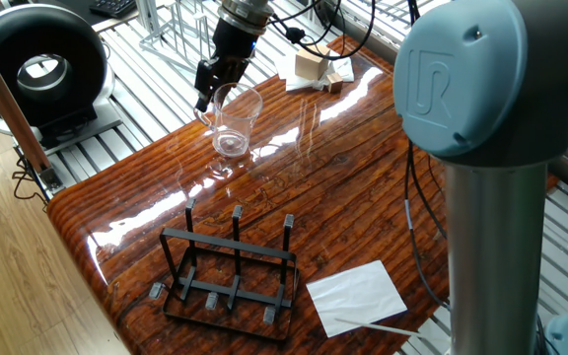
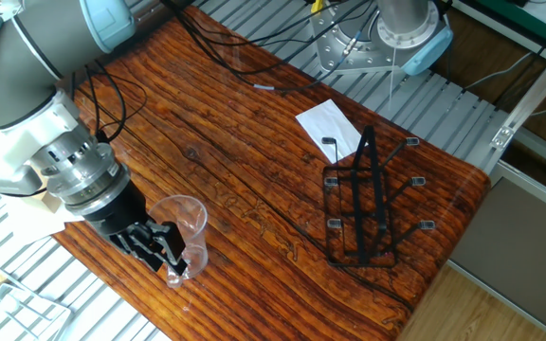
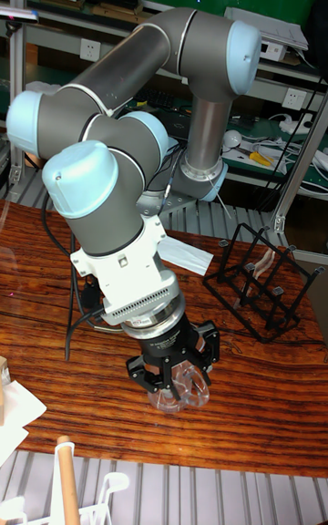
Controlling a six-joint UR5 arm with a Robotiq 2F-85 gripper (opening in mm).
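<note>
A clear plastic cup [image 1: 232, 123] with a side handle is near the table's far edge in exterior view 1, its mouth up. My black gripper [image 1: 204, 102] reaches down at the handle side of this cup. Exterior view 2 has the gripper [image 2: 169, 258] overlapping the cup's [image 2: 193, 216] near side, which partly hides the handle. From the front, the gripper [image 3: 184, 381] points down with its fingers around part of the transparent cup [image 3: 190, 392]. The gap between the fingers is unclear, so I cannot tell whether they grip the handle.
A black wire rack [image 1: 230, 291] with several upright prongs stands on the table [image 1: 156, 251]. White paper [image 1: 358, 298] lies beside it. Small boxes [image 1: 311, 64] sit on paper at the far corner. Bare wood separates cup and rack.
</note>
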